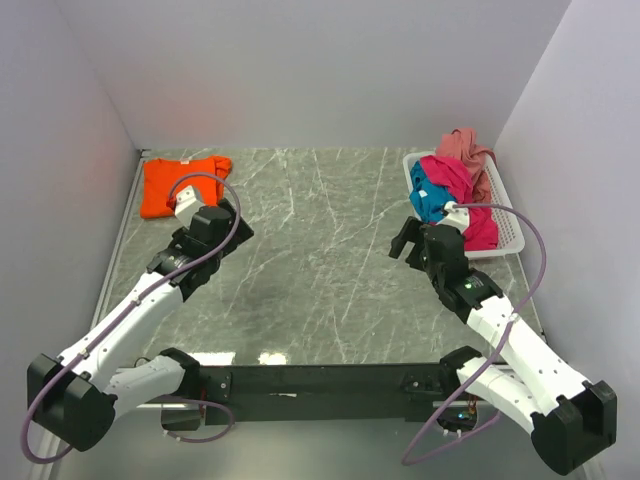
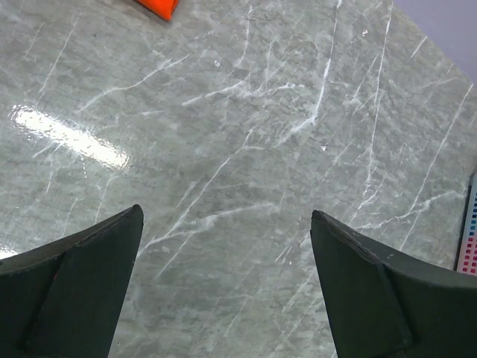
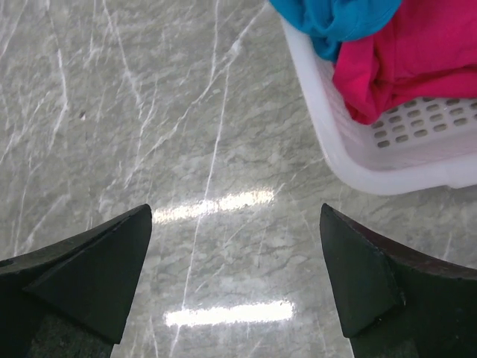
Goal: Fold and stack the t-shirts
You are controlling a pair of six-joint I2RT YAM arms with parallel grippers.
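An orange shirt (image 1: pixel 160 183), folded into a rough rectangle, lies at the table's back left corner; one corner of the orange shirt (image 2: pixel 159 5) shows in the left wrist view. Crumpled in the basket at the back right are a blue shirt (image 1: pixel 427 197), a crimson shirt (image 1: pixel 482 230) and a dusty pink shirt (image 1: pixel 464 146). My left gripper is open above bare table, right of the orange shirt. Beside the basket's left side, my right gripper also stands open over bare table, with no cloth between its fingers.
The white perforated basket (image 3: pixel 328 134) reaches close to the right wall. Grey marbled table (image 1: pixel 310 240) lies clear across the middle. Walls close in the left, back and right sides.
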